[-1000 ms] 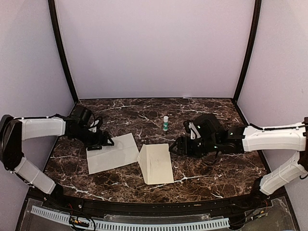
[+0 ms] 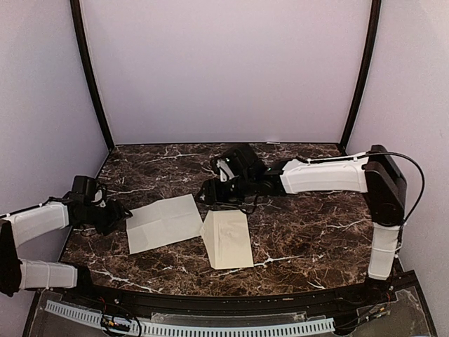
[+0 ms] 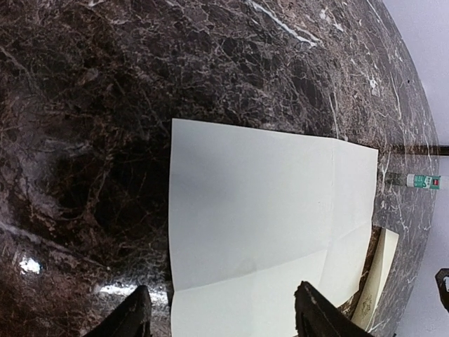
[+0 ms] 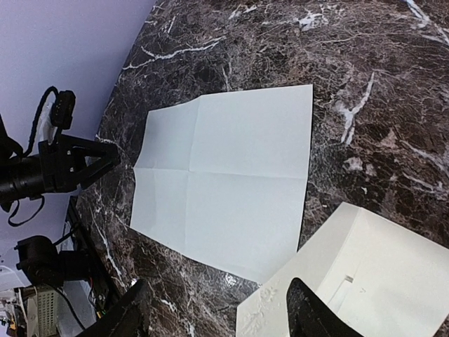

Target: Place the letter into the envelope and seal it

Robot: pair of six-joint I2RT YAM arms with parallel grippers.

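Observation:
The letter point(image 2: 163, 222), a creased white sheet, lies flat left of the table's middle. To its right is the cream envelope point(image 2: 232, 240), its flap point(image 2: 209, 238) unfolded toward the letter, with the corner close to or touching the sheet. My left gripper point(image 2: 121, 216) is at the letter's left edge, its fingers point(image 3: 133, 312) apart and nothing between them. Above the gap behind the letter and envelope hovers my right gripper point(image 2: 208, 193), open and empty. A glue stick point(image 3: 423, 182) with a green label stands in the left wrist view; the right arm hides it from above.
Bare dark marble point(image 2: 316, 246) spreads right of the envelope, and more lies free behind the letter. Walls close off the left, right and back. A perforated metal rail point(image 2: 189, 326) runs along the front edge.
My right gripper has swung left from beside the envelope to behind it, covering the glue stick. My left gripper has drawn back left from over the letter. Letter and envelope look unmoved.

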